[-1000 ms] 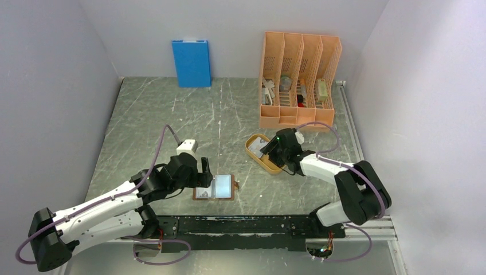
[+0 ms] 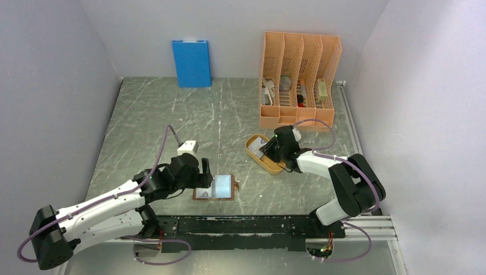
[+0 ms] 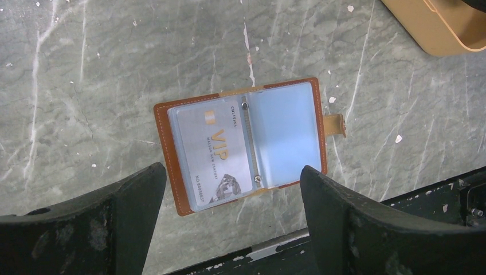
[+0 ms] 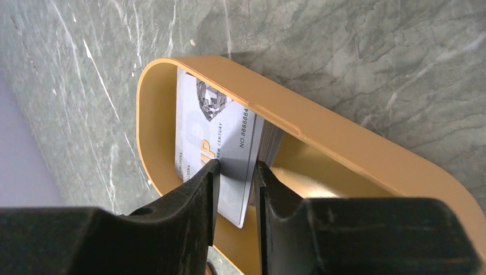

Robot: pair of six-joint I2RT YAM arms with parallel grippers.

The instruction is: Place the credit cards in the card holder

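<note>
An open brown card holder lies on the table, a VIP card visible in its left page, under my left gripper, which stands open and empty. An orange oval tray holds white cards, stacked against one side. My right gripper reaches into the tray, its fingertips at the edge of the top VIP card, part open; whether it grips the card is hard to tell.
An orange divided organiser with small items stands at the back right. A blue box stands at the back. The marble table is clear at left.
The right arm has shifted slightly, its gripper settling over the cards in the tray. The left arm is essentially still.
</note>
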